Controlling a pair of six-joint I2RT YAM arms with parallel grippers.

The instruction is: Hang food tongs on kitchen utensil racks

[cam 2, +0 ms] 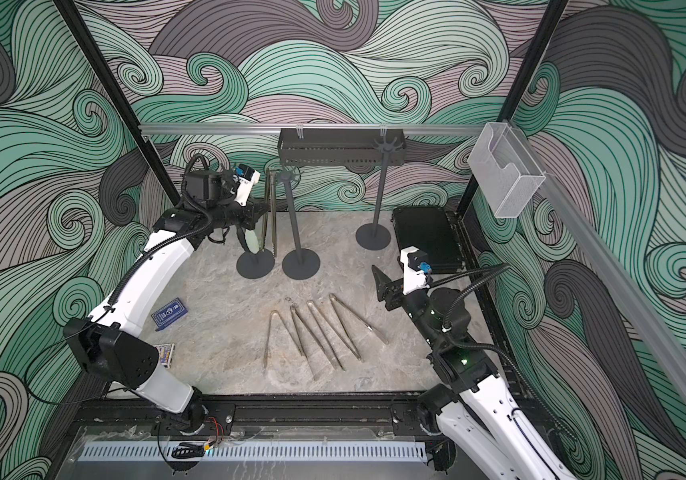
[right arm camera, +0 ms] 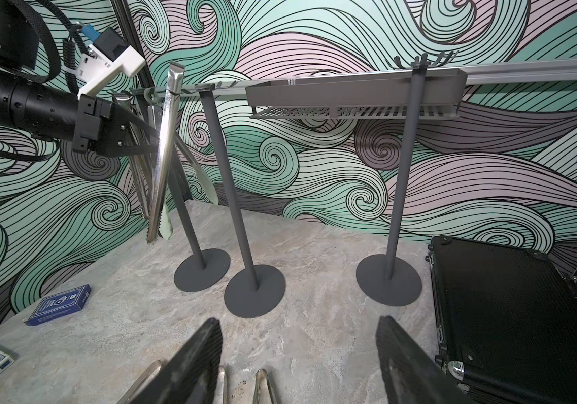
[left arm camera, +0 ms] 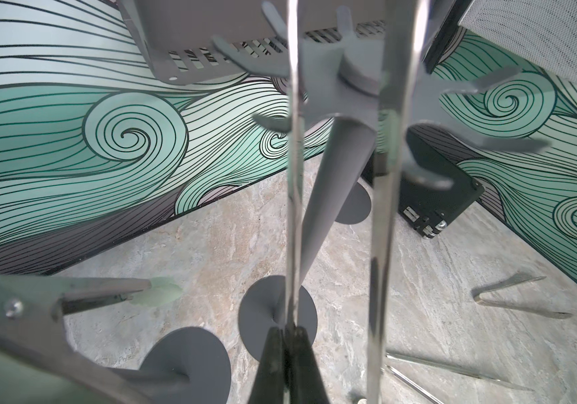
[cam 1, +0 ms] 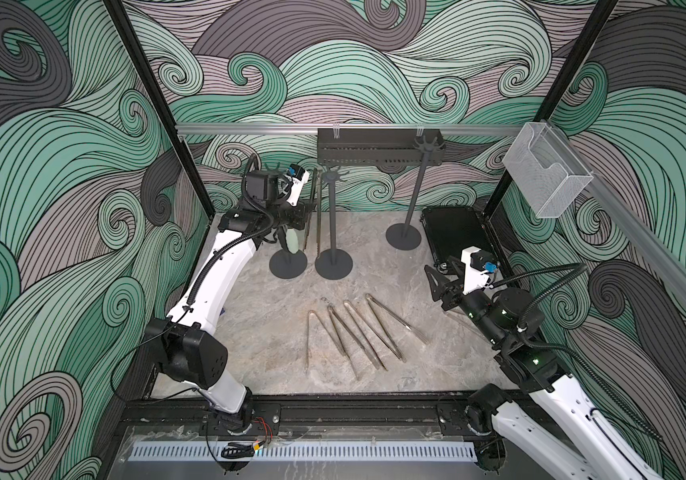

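Steel tongs [left arm camera: 388, 242] hang upright at my left gripper, high by the middle rack [cam 1: 332, 216]; in the left wrist view its shut fingertips meet on one thin tong leg, and the rack's hooks sit behind the tongs. Green-tipped tongs [right arm camera: 205, 185] hang by the left rack [right arm camera: 187, 225]. A third rack [right arm camera: 403, 181] stands at the back right. Several tongs [cam 1: 363, 320] lie on the front of the table. My right gripper is open above the table's right side, empty.
A black case [cam 1: 451, 228] fills the back right. A mesh basket [cam 1: 545, 172] and a shelf [cam 1: 375, 142] are mounted on rails. Two card boxes [cam 2: 169, 313] lie at the left. The table's middle has tongs lying on it.
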